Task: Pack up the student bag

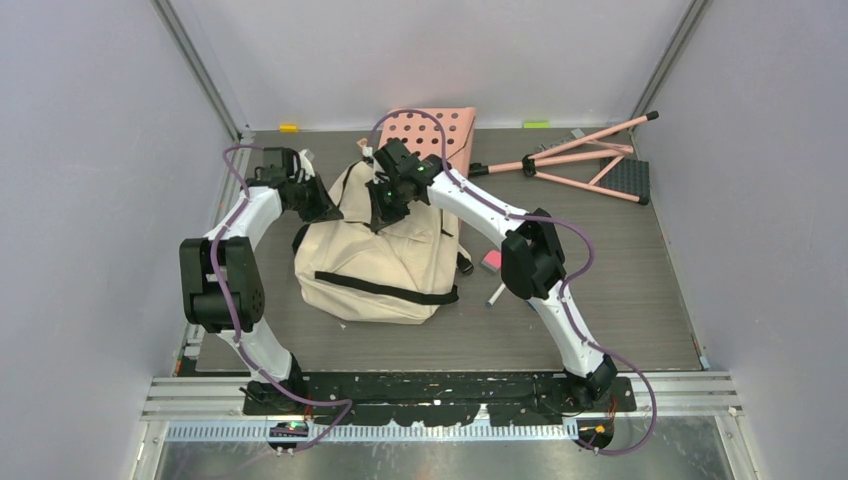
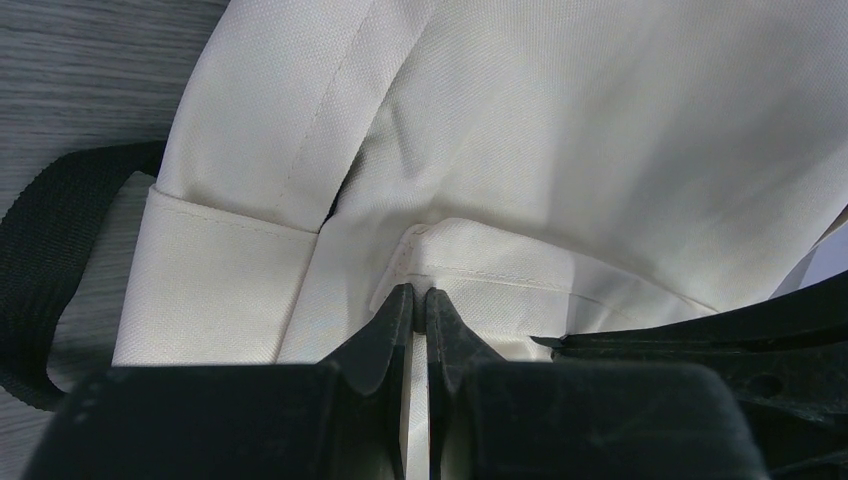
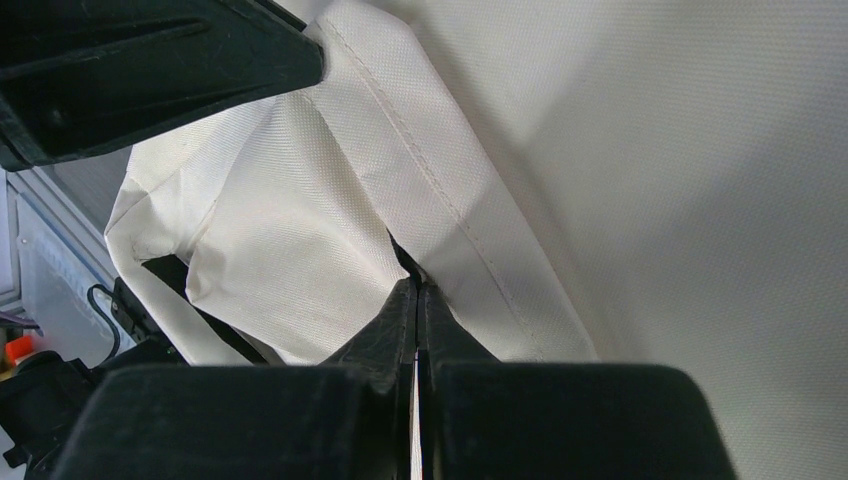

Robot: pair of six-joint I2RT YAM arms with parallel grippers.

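Observation:
The cream bag lies on the dark table with its black strap across the near side. At the bag's upper left, my left gripper is shut on a fold of the bag's opening edge. In the right wrist view the stitched edge runs past my right gripper, whose fingertips meet at a black strap on the fabric. That gripper is shut, and nothing clear shows between its fingers. The bag's inside is mostly hidden.
A pink panel with holes sticks out behind the bag. Beside it lies a pink tripod-like frame. A pink block and a white stick lie right of the bag. The table's front right side is clear.

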